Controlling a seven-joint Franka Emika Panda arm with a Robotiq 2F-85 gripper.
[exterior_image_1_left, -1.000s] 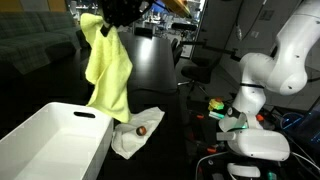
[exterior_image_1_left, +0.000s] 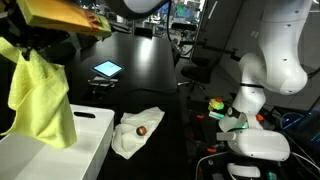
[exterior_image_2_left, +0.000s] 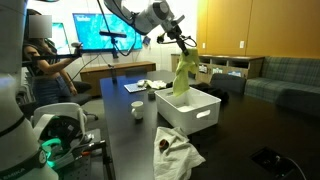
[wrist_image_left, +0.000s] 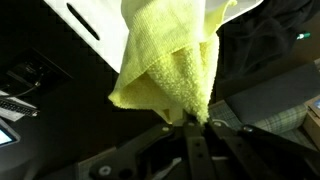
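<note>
A yellow cloth (exterior_image_1_left: 42, 108) hangs down from my gripper (exterior_image_1_left: 29, 48), which is shut on its upper end. In the second exterior view the cloth (exterior_image_2_left: 185, 74) drapes over the open white box (exterior_image_2_left: 203, 119), its lower end near or inside the opening; whether it touches the box I cannot tell. From the wrist, the yellow cloth (wrist_image_left: 172, 62) fills the upper middle and leaves most of the fingers in sight below it, with part of the white box (wrist_image_left: 112, 32) behind it.
On the black table beside the box lies a white cloth (exterior_image_2_left: 182, 159) with a small brown object (exterior_image_2_left: 163, 144) on it. A white cup (exterior_image_2_left: 138, 109) stands left of the box. A lit tablet (exterior_image_1_left: 108, 69) lies farther back.
My gripper has carried the yellow cloth leftward in the first exterior view, from the box's far right corner to above the box, and it hangs somewhat lower.
</note>
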